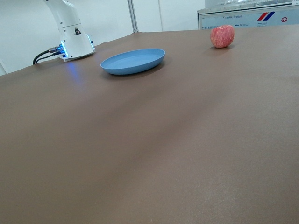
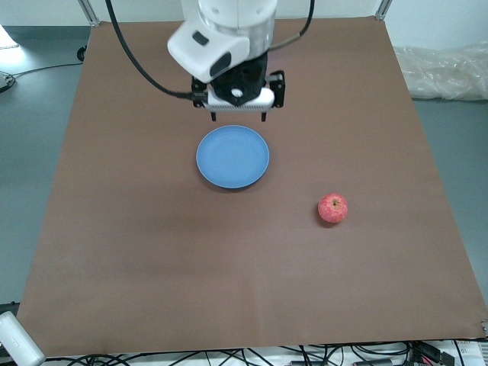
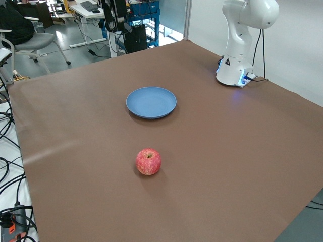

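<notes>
A flat blue plate [image 2: 232, 156] lies on the brown table, also seen in the top view [image 1: 132, 60] and right view [image 3: 151, 102]. A red apple [image 2: 332, 207] rests on the table to the right of and nearer than the plate in the left view; it shows in the top view [image 1: 222, 36] and right view [image 3: 148, 161]. The gripper [image 2: 239, 116] hangs above and beyond the plate in the left view, fingers pointing down and apart, nothing visible between them. It is out of the other two views.
The brown table [image 2: 229, 274] is otherwise bare, with wide free room around plate and apple. The robot's base [image 3: 234, 70] stands at the table's edge by a white wall. Cables and equipment run along the near edge in the left view.
</notes>
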